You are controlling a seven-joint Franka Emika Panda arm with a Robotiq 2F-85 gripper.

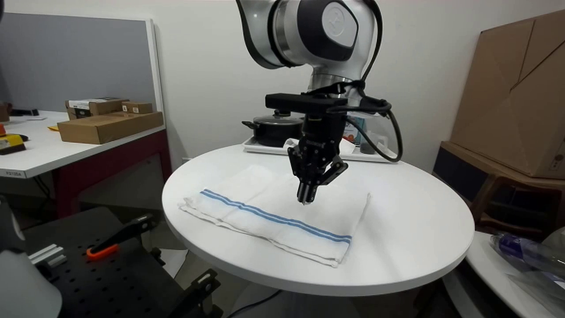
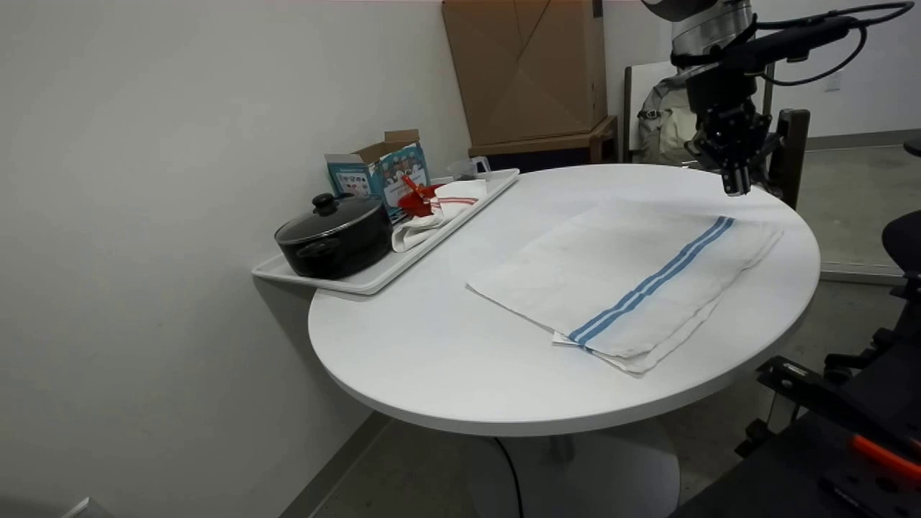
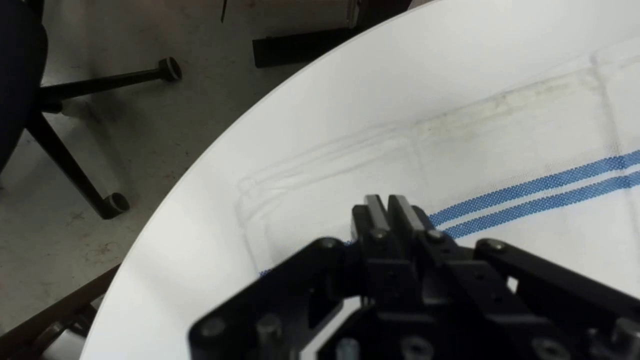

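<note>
A white towel (image 1: 286, 204) with a double blue stripe (image 2: 652, 280) lies folded and mostly flat on the round white table (image 1: 418, 228). Above it, my gripper (image 1: 306, 197) points down, its tips clear of the cloth near the towel's right part in exterior view 1. In exterior view 2 the gripper (image 2: 735, 185) hangs over the towel's far striped end. The wrist view shows the gripper with its fingers (image 3: 374, 210) drawn close together, only a narrow slit between them. No held thing is visible there. The fingers cover part of the stripe in that view.
Along the wall side of the table is a white tray (image 2: 384, 278) bearing a black lidded pot (image 2: 337, 242), an open box (image 2: 401, 177), a red item and another cloth (image 2: 457, 197). Bare tabletop surrounds the towel. Behind stands a large cardboard box (image 2: 527, 69).
</note>
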